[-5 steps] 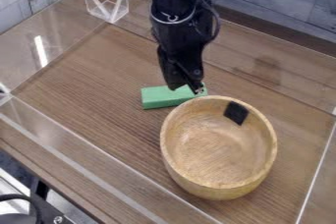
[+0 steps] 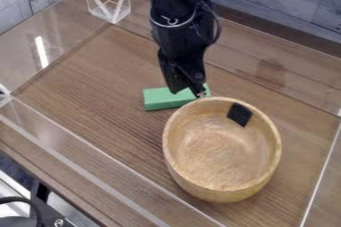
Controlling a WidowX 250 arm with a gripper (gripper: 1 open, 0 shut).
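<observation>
A black robot arm reaches down from the top centre, its gripper (image 2: pixel 182 78) hanging above a green rectangular block (image 2: pixel 168 99) on the wooden table. The fingers look shut, with nothing visible between them. Just in front and to the right is a round light-wood bowl (image 2: pixel 220 179), with a small black block (image 2: pixel 240 113) at its back right rim; whether that block rests on the rim or inside cannot be told for sure.
The wooden table (image 2: pixel 74 92) is mostly clear on the left and at the back right. A clear plastic holder (image 2: pixel 107 4) stands at the back left. Black cables lie at the front left corner.
The arm and gripper have shifted very slightly; the green block, bowl and black block look unchanged.
</observation>
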